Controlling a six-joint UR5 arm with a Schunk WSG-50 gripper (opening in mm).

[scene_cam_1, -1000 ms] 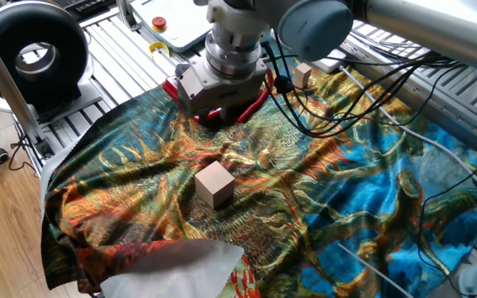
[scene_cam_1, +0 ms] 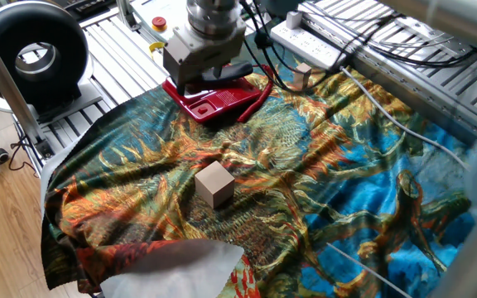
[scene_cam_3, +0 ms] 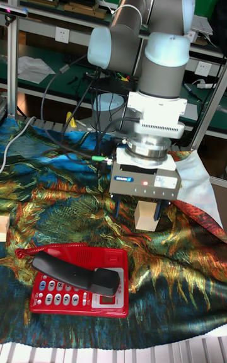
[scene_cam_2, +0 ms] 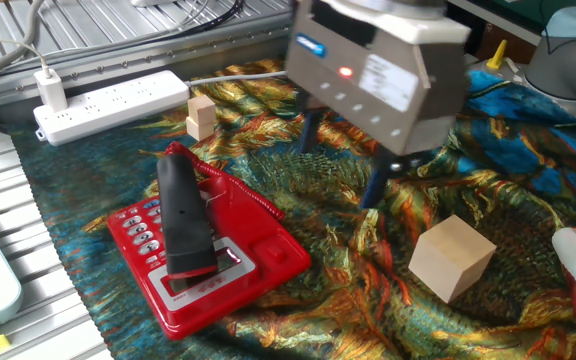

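A red desk phone [scene_cam_2: 268,262] lies on the patterned cloth, its keypad showing. Its black handset [scene_cam_2: 182,215] rests across the phone's top, slanting over the keys and display in exterior view 3; whether it sits fully in the cradle I cannot tell. My gripper [scene_cam_2: 338,178] hangs above the cloth beside the phone, two dark fingers [scene_cam_3: 116,205] apart and nothing between them. In exterior view 1 the gripper body appears over the handset [scene_cam_1: 226,76], and the fingertips are hidden there.
A wooden cube [scene_cam_1: 214,184] sits on the cloth, partly behind a finger in exterior view 3. Small wooden blocks [scene_cam_2: 200,118] stand near a white power strip [scene_cam_2: 113,108]. Loose cables [scene_cam_1: 387,58] run along the back. Cloth around the cube is mostly clear.
The gripper has moved up and slightly left in exterior view 1, away from the phone. More of the phone and its black handset now shows. The cube has stayed put.
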